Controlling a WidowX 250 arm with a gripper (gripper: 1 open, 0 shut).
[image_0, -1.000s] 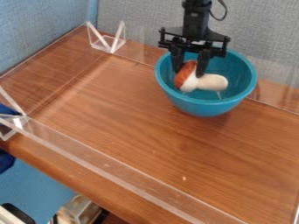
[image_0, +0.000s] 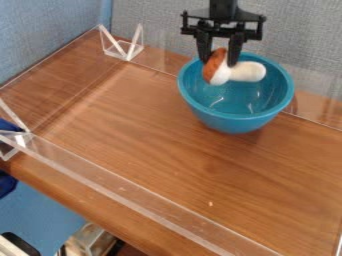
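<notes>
My black gripper (image_0: 218, 52) reaches down at the upper right, shut on a toy (image_0: 245, 71) with an orange-red part and a white rounded part, perhaps a mushroom. The toy is held over the turquoise bowl (image_0: 237, 113), within its outline near the back rim. Whether it touches the bowl is hard to tell.
The wooden table (image_0: 134, 150) is clear left of and in front of the bowl. Clear plastic edging runs along the back and front-left, with white brackets at the left. A grey wall stands close behind the bowl. Dark and blue items lie beyond the lower-left edge.
My gripper has risen with the toy in it, which now sits higher, nearer the bowl's back rim.
</notes>
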